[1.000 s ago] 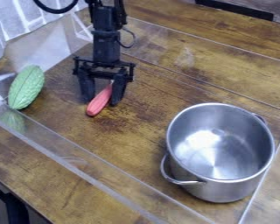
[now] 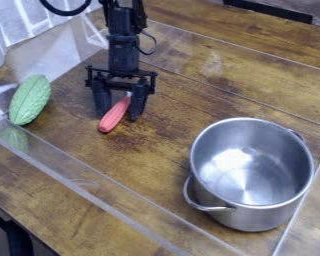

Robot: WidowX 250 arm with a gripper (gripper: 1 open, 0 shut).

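My black gripper (image 2: 121, 98) is lowered to the wooden table, its fingers on either side of a pink-red-handled metal utensil, perhaps a spoon. Whether the fingers are closed on it or only around it cannot be made out. A green bumpy vegetable (image 2: 29, 98) lies to the left of the gripper. A large steel pot (image 2: 251, 166) stands at the right.
Clear plastic barriers edge the work area. The wooden table (image 2: 149, 190) is bare in the middle and toward the front. A cloth or sheet hangs at the upper left.
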